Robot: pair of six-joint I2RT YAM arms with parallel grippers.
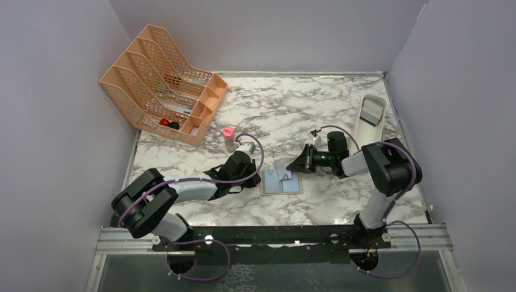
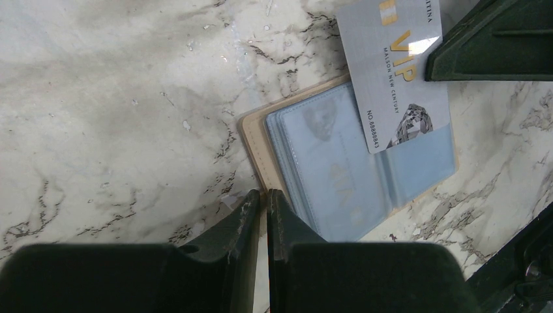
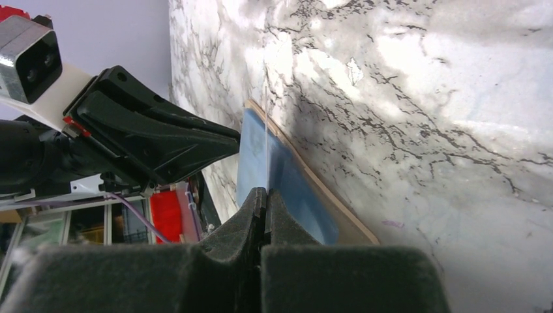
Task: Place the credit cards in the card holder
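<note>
The open card holder [image 2: 319, 150], pale blue pockets on a tan back, lies on the marble table. A silver VIP credit card [image 2: 385, 85] leans over its top edge, its lower end above the pockets near the middle fold. My right gripper [image 1: 289, 169] is shut on this card, which the right wrist view shows edge-on as a thin line. At the holder's left edge is my left gripper, with a narrow gap between its fingers; the tan border runs up to the fingertips. Whether they pinch that border is not clear.
A white tray [image 1: 367, 129] holding a grey card-like item [image 1: 371, 113] stands at the right. Behind the left arm is a pink-capped bottle [image 1: 229, 135]; an orange organiser [image 1: 210, 109] fills the back left. Free marble lies behind the holder.
</note>
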